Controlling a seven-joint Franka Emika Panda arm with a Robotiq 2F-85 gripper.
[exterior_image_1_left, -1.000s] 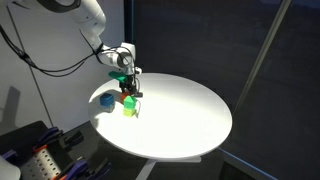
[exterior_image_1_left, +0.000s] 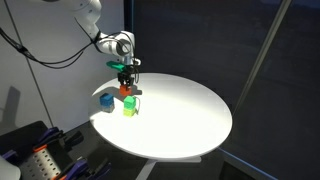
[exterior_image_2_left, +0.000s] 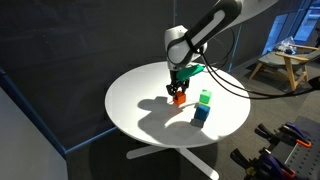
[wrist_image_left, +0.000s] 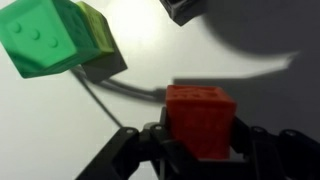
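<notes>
A red block (wrist_image_left: 200, 122) sits between the dark fingers of my gripper at the bottom of the wrist view. The gripper (exterior_image_1_left: 125, 82) is shut on it, and in exterior view 1 the red block (exterior_image_1_left: 125, 91) hangs beneath the hand, seemingly just above the white table. Beside it stands a green block (exterior_image_1_left: 130, 102) stacked on a yellow block (exterior_image_1_left: 128, 112). The same green block (wrist_image_left: 38, 38) fills the upper left of the wrist view, apart from the red one. Farther left on the table is a blue block (exterior_image_1_left: 106, 100).
The round white table (exterior_image_1_left: 180, 115) is bare across its right side in exterior view 1. In exterior view 2 the blue block (exterior_image_2_left: 200, 114) lies close to the green-topped stack. A small dark object (wrist_image_left: 183, 8) shows at the wrist view's top edge; I cannot tell what it is.
The gripper and red block have risen and shifted slightly left in exterior view 1. More of the red block shows clear of the green one. The green, yellow and blue blocks have stayed put.
</notes>
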